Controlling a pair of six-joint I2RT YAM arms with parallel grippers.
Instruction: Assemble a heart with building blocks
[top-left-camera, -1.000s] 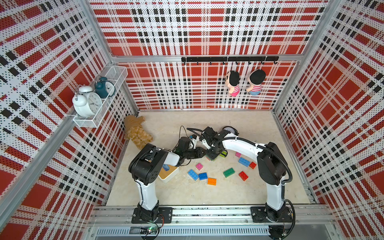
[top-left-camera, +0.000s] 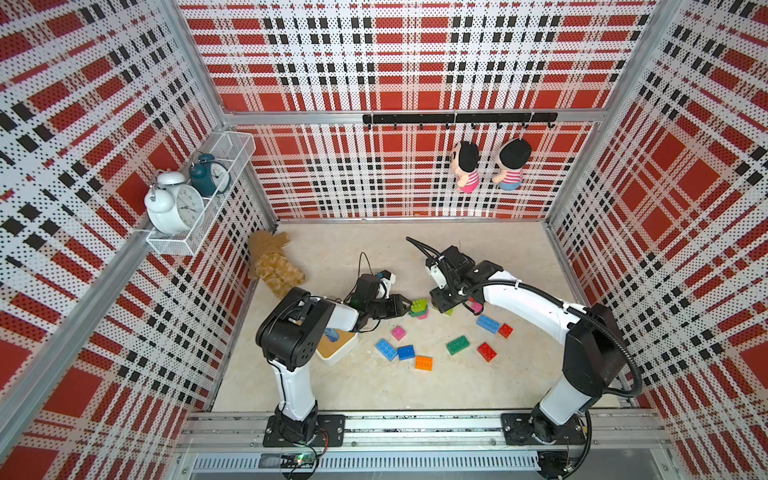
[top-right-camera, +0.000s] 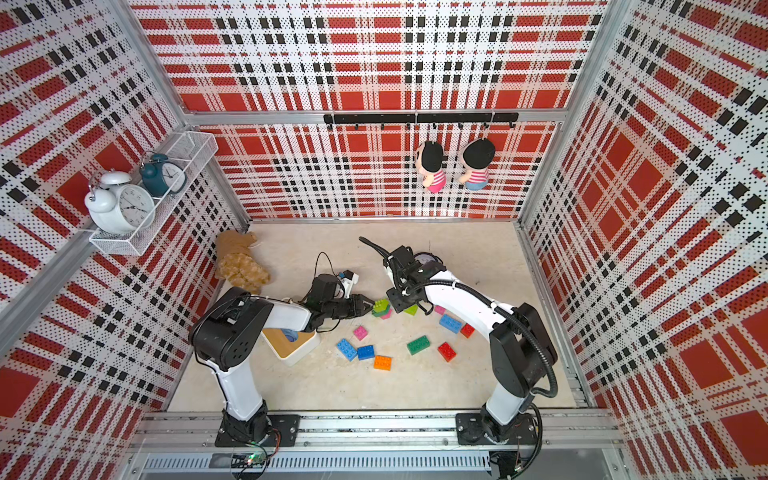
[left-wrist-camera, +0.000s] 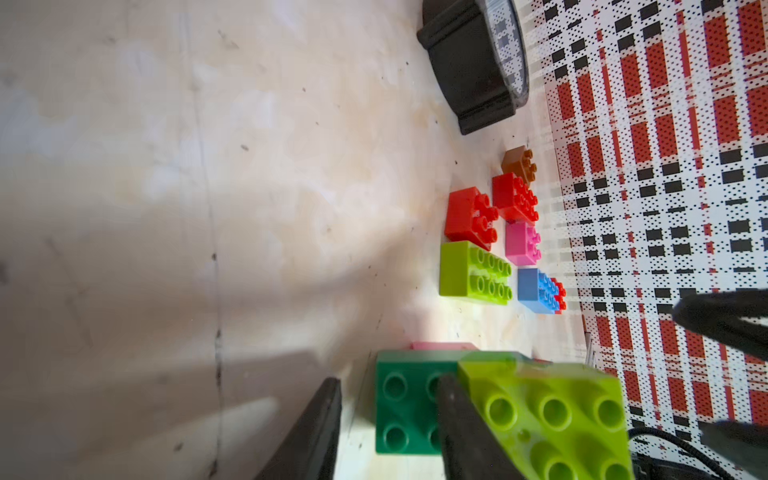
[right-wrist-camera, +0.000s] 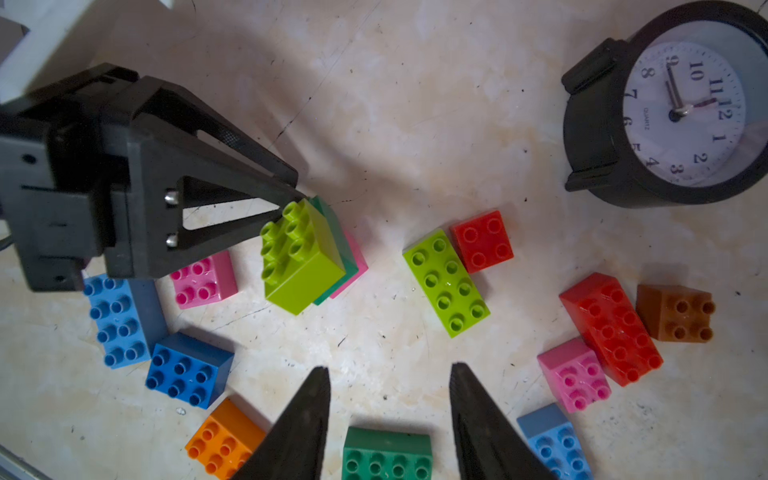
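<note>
A stack of a lime brick (right-wrist-camera: 308, 256) on green (left-wrist-camera: 404, 400) and pink bricks stands at the table's centre. My left gripper is at its left side, fingertips apart at the stack; whether they touch it is unclear. My right gripper is above and right of the stack, pointing down; nothing clear shows between its fingertips, and how far it is shut is unclear. A flat lime brick (right-wrist-camera: 444, 284) lies right of the stack, beside a red brick (right-wrist-camera: 481, 240).
Several loose bricks, including orange (top-left-camera: 424, 363) and blue (top-left-camera: 406, 352), lie around the front and right. A black clock (right-wrist-camera: 672, 112) stands behind, a white box (top-right-camera: 292, 352) at left, a plush toy (top-left-camera: 280, 272) back left. The front strip is clear.
My right gripper has moved right and up, away from over the stack, which now shows in the top left view. The left arm has barely moved.
</note>
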